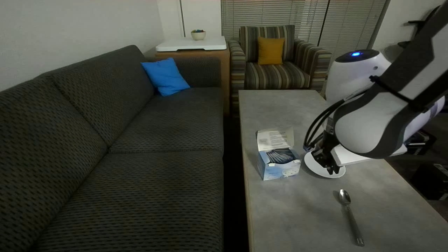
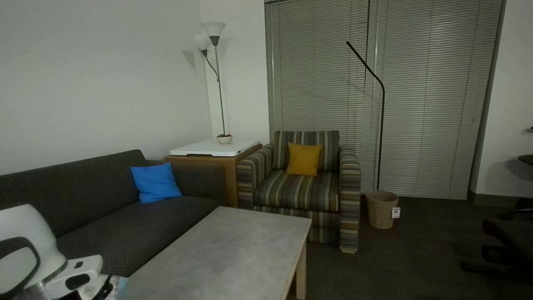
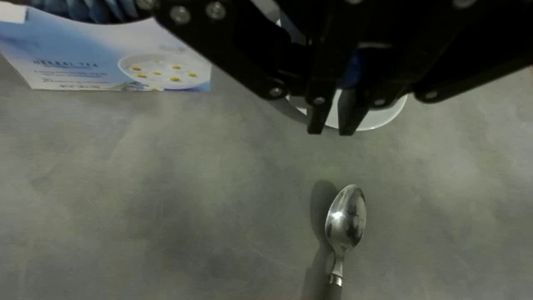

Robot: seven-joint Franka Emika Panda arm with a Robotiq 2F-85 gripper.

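My gripper (image 1: 334,170) hangs over the white plate (image 1: 313,165), hiding part of it. In the wrist view the two fingertips of the gripper stand close together, with a narrow gap through which the white plate (image 3: 384,116) shows. A dark blue patch (image 3: 352,70) sits farther up among the finger links; what it is remains unclear. No held object can be made out. Left of the plate stands an open blue-and-white herbal tea box (image 1: 279,170), packed with tea bags (image 1: 280,155). A metal spoon (image 1: 351,218) lies on the table nearer the camera.
The grey table (image 1: 289,210) is bare around the spoon and toward its far end. A dark sofa (image 1: 168,184) runs along its left side, and a striped armchair (image 1: 275,77) stands beyond it. The box's raised lid (image 1: 275,138) sticks up behind the tea bags.
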